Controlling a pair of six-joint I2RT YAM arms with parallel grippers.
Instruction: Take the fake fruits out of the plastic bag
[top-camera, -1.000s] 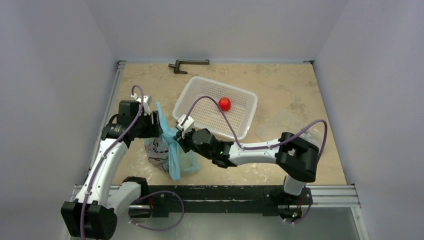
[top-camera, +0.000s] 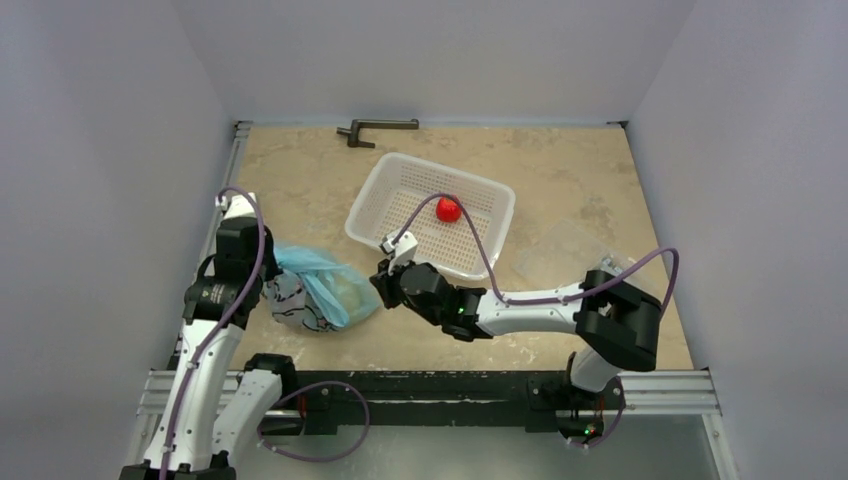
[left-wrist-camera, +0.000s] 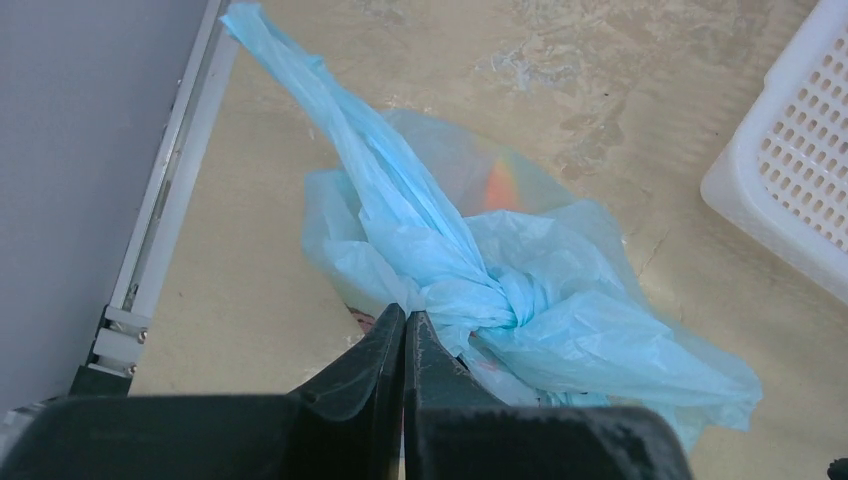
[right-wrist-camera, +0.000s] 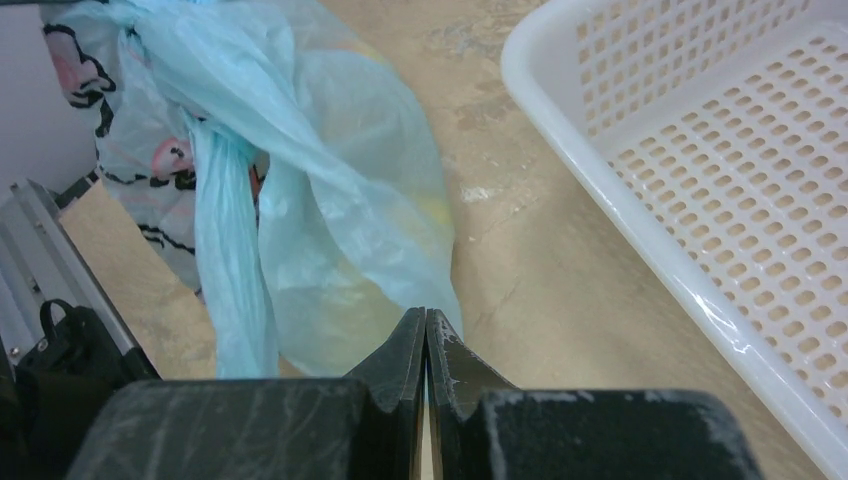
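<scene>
The blue plastic bag (top-camera: 318, 285), with a patterned grey part and pale yellow and orange shapes showing through, lies on the left of the table. My left gripper is shut at the bag's left part, with gathered blue plastic at its fingertips, seemingly pinched. My right gripper is shut just right of the bag, with nothing visible between its fingers; the bag's loose end lies beyond its tips. A red fake fruit (top-camera: 448, 209) sits in the white basket (top-camera: 365, 200).
The basket stands behind my right gripper. A dark metal fixture (top-camera: 385, 124) lies at the back edge. Walls surround the table, with the left one close to my left arm. The table's right part is mostly clear.
My left gripper has moved left, and the bag has shifted and turned leftward with it. My right gripper has moved right, away from the bag's knot.
</scene>
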